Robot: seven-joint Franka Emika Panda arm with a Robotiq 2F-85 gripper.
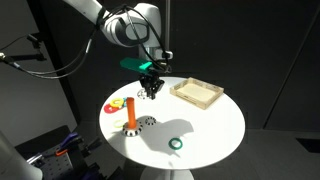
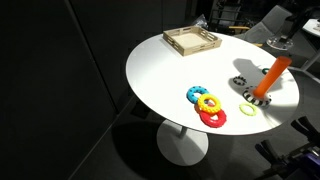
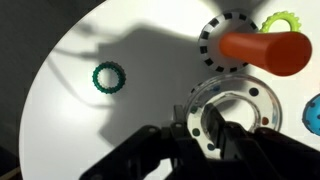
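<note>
My gripper [image 1: 151, 89] is above the white table, shut on a white ring with dark dots [image 3: 276, 103]. In the wrist view the ring's near edge is partly hidden by the dark fingers. An orange peg [image 1: 131, 112] stands upright to the left of the gripper in exterior view 1. A black-and-white ring [image 3: 206, 46] lies around the peg's foot. The held ring is apart from the peg.
A dark green ring [image 1: 175, 143] lies alone on the table. Blue [image 2: 197, 94], yellow [image 2: 209, 103], red [image 2: 212, 118] and lime [image 2: 248, 109] rings lie near the peg. A shallow wooden tray [image 1: 198, 93] sits at the back. Much of the table [image 1: 215, 130] is clear.
</note>
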